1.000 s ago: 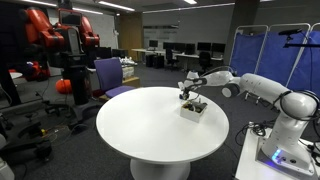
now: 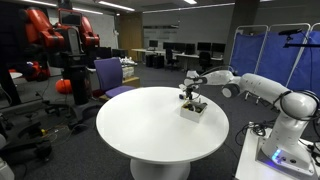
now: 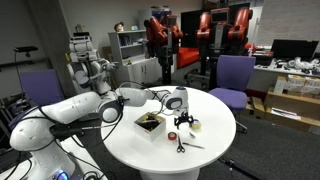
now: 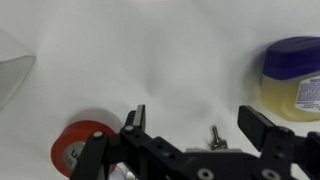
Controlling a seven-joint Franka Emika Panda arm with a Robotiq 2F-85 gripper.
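My gripper is open over the white table, its two dark fingertips wide apart and nothing held. Between and below them, a small metal tip [image 4: 214,132] and a grey piece show at the bottom edge; what they belong to is hidden. Left of the fingers lies a red roll [image 4: 72,150], partly covered by the gripper. A jar with a dark blue lid [image 4: 292,58] and yellowish contents rests at the right. In exterior view 2 the gripper [image 3: 182,121] hangs above the table, right of an open box [image 3: 150,126] holding dark items.
Black-handled scissors [image 3: 181,146] and a thin tool [image 3: 193,146] lie near the red roll [image 3: 172,136]. A small item sits in front of the jar [image 3: 195,128]. The box [image 2: 192,114] stands close to the arm; the table's left half [image 2: 140,115] is clear.
In exterior view 1 the arm's end appears slightly lower and a little farther left than before. The box has stayed in place.
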